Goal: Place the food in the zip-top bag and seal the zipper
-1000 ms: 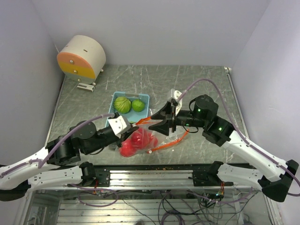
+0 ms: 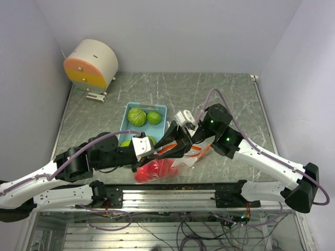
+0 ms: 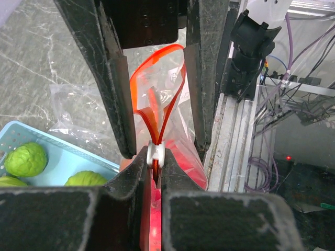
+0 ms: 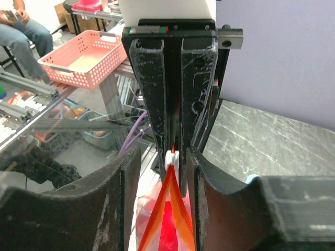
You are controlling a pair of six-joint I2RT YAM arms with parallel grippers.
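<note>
The zip bag (image 2: pixel 158 170) holding red items lies at the front middle, its orange zipper (image 3: pixel 166 112) running up into the grippers. My left gripper is shut on the white zipper slider (image 3: pixel 155 151). My right gripper is part open around that slider and the orange strip, its fingers above and beside the left gripper's tips in the left wrist view. In the right wrist view, the left gripper's dark body stands just beyond the slider.
A blue basket (image 2: pixel 127 107) with green produce sits behind the arms. A drum-shaped box (image 2: pixel 90 63) stands back left. The counter is clear at back right; its front edge borders a metal rail.
My right gripper has moved left, closing in on my left gripper at the zipper. The left gripper has shifted slightly, and the zipper's loose right part has been drawn up.
</note>
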